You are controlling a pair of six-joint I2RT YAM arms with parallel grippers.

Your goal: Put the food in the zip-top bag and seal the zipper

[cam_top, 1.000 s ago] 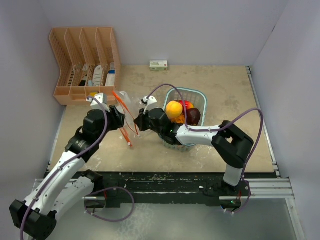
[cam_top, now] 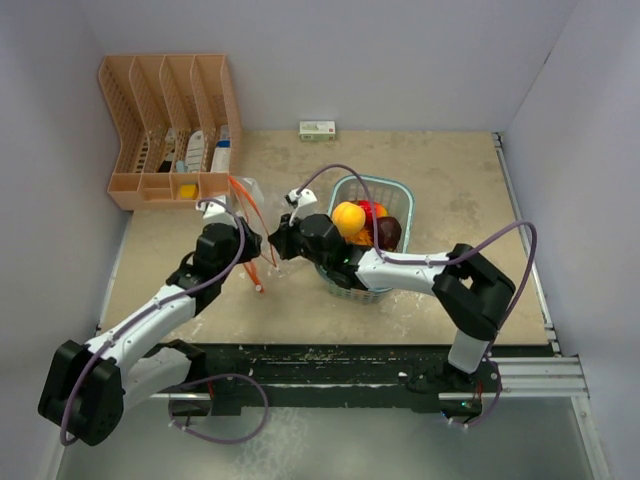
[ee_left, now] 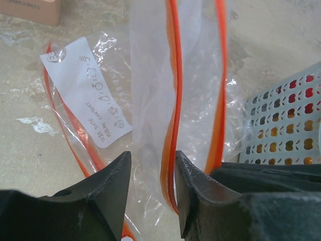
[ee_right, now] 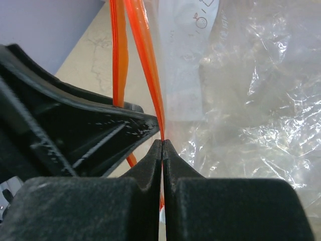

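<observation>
The clear zip top bag (ee_left: 150, 100) has orange zipper edges and a white label patch; its upper side is lifted off the table. In the right wrist view my right gripper is shut, with one orange edge (ee_right: 150, 65) running down into its fingertips. My left gripper is part open at that lifted side, an orange strip passing close by its right finger (ee_left: 193, 196). Food, including a yellow fruit (cam_top: 348, 219), a red piece (cam_top: 368, 213) and a dark purple one (cam_top: 388, 233), lies in the teal basket (cam_top: 403, 192).
A peach divided organizer (cam_top: 125, 185) stands at the back left, and a small box (cam_top: 317, 130) sits against the back wall. The basket is close beside the right arm. Table (cam_top: 450, 180) to the right of the basket is bare.
The left arm has moved right and forward, bringing its gripper close to the right one at the bag's lifted edge. The right arm has shifted only slightly.
</observation>
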